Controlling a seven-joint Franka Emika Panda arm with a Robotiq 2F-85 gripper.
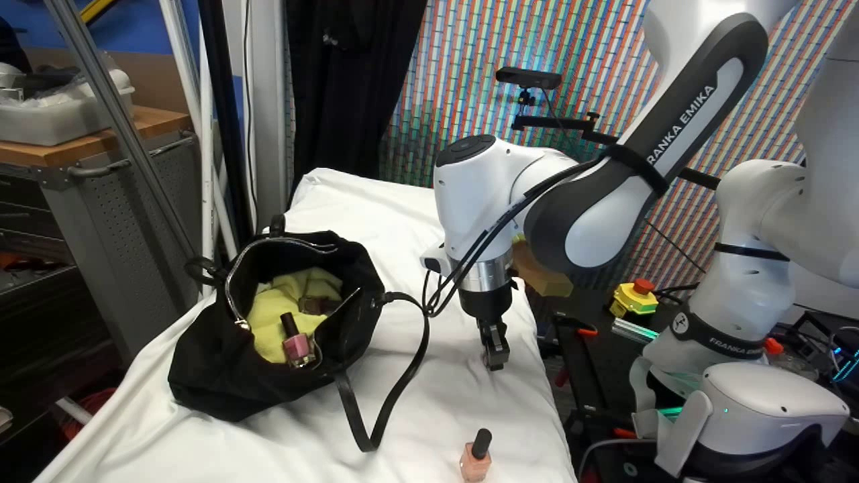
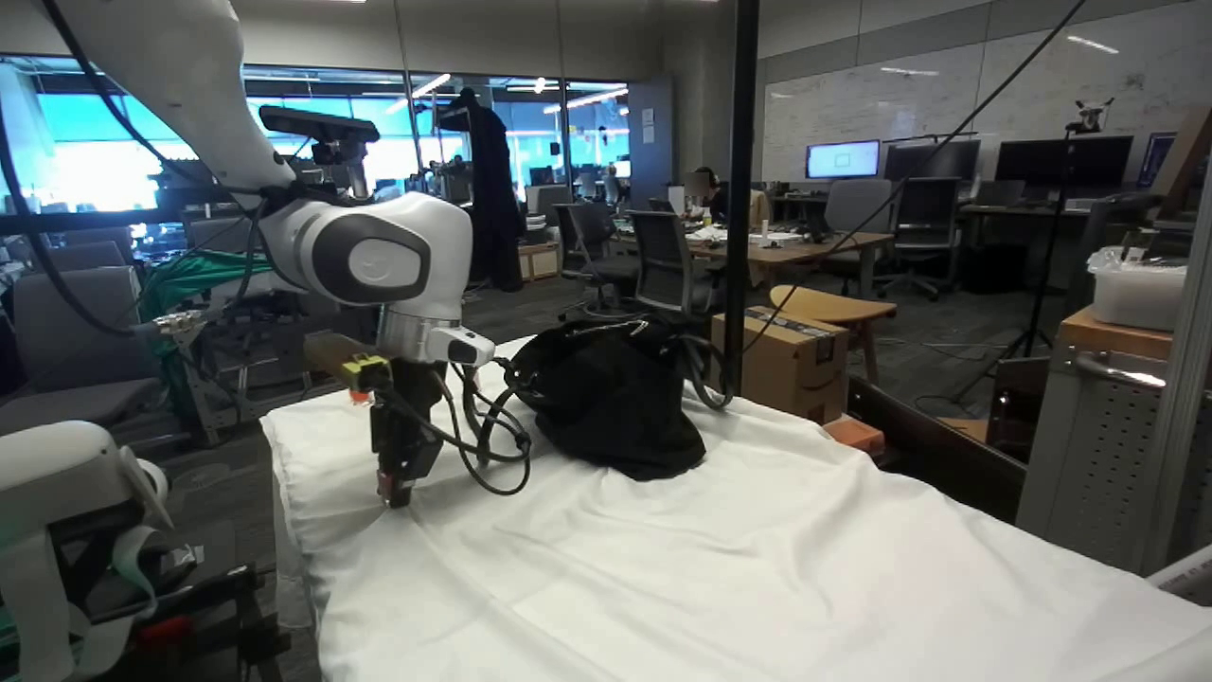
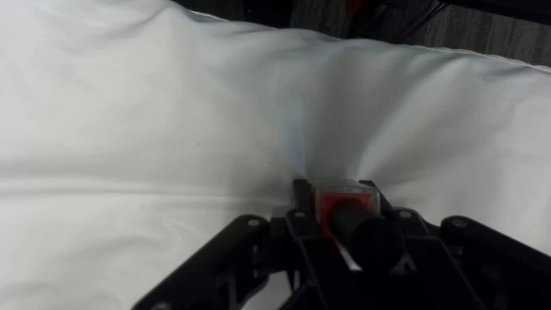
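Between the fingers of my gripper is a red nail polish bottle (image 3: 324,204) with a black cap, gripped at its sides, cap toward the wrist camera. In exterior view 1 the gripper (image 1: 494,358) is over the right side of the white-covered table, and the bottle is mostly hidden there. A black bag (image 1: 233,378) lies open to the left. Inside it, a pink nail polish bottle (image 1: 298,347) rests on yellow-green cloth (image 1: 270,310). A peach nail polish bottle (image 1: 475,463) stands upright near the front of the table.
A strap (image 1: 412,382) from the bag loops over the cloth between the bag and my gripper. The table's edge (image 3: 330,38) shows at the top of the wrist view. White cloth (image 2: 795,546) lies bare across the wide part of the table in exterior view 2.
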